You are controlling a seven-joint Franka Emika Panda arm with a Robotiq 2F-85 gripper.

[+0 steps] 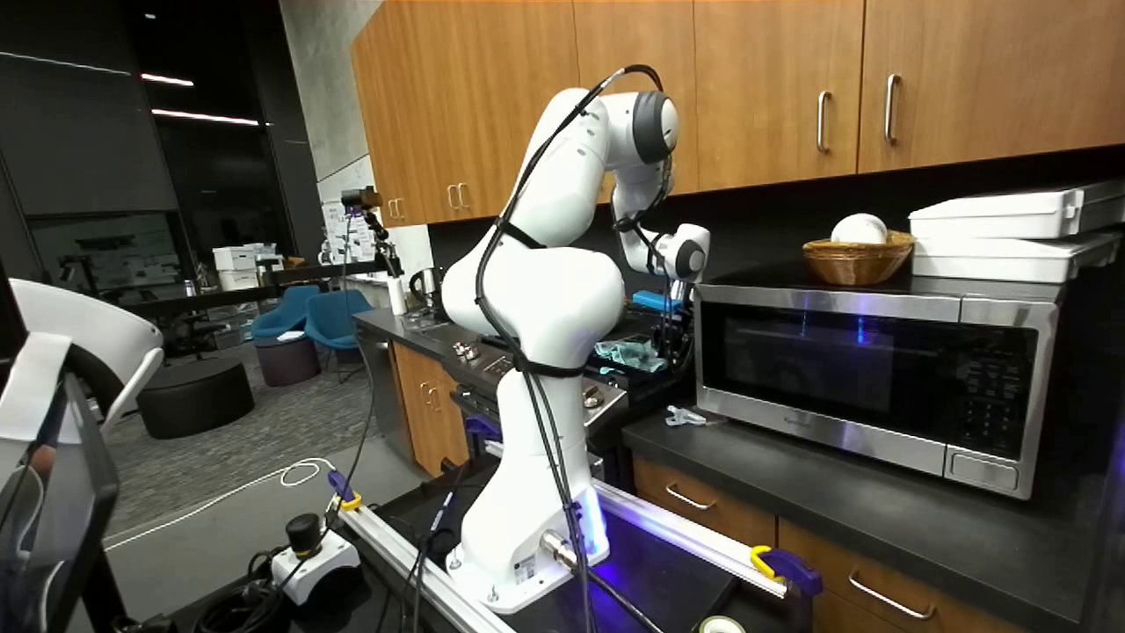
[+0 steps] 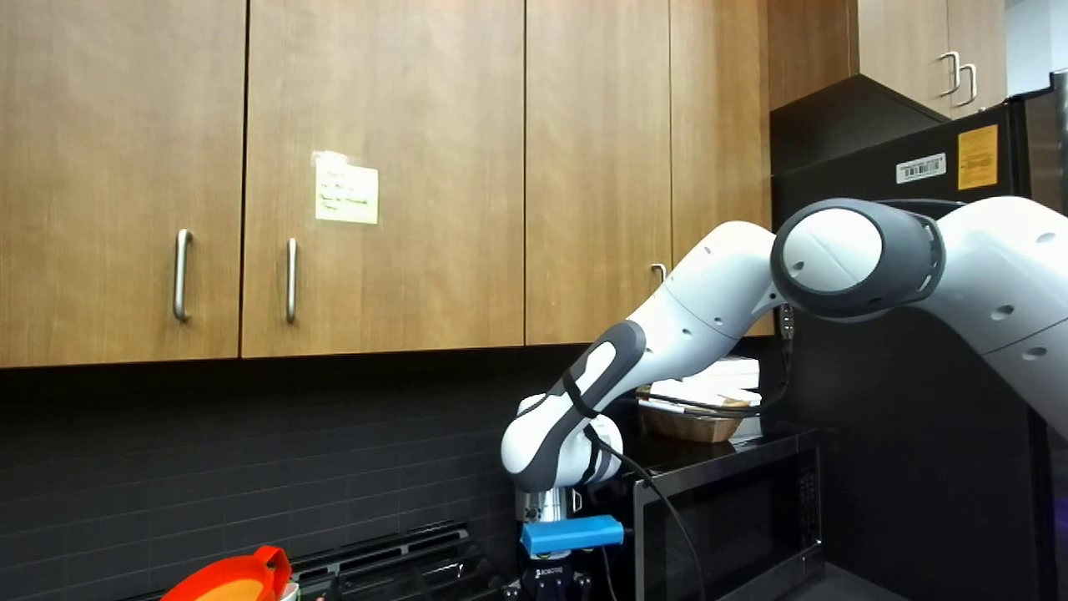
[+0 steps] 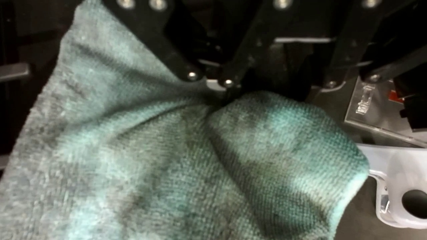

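A grey-green cloth (image 3: 132, 172) fills much of the wrist view, its creases converging below the left finger's linkage, and one fold rises on the right. My gripper is right over this cloth; its finger linkages stand apart, but the fingertips are dark or hidden behind the fold, so I cannot tell whether cloth is pinched. Exterior view 1 has the crumpled cloth (image 1: 630, 355) on the stove, with my gripper (image 1: 670, 336) at its right side, close to the microwave. In exterior view 2 the gripper's lower part is cut off.
The microwave (image 1: 865, 374) stands close on the right, topped by a wicker basket (image 1: 857, 259) and white boxes (image 1: 1018, 237). A white plastic piece (image 3: 394, 166) lies beside the cloth. Exterior view 2 shows a red-orange item (image 2: 235, 579) at lower left.
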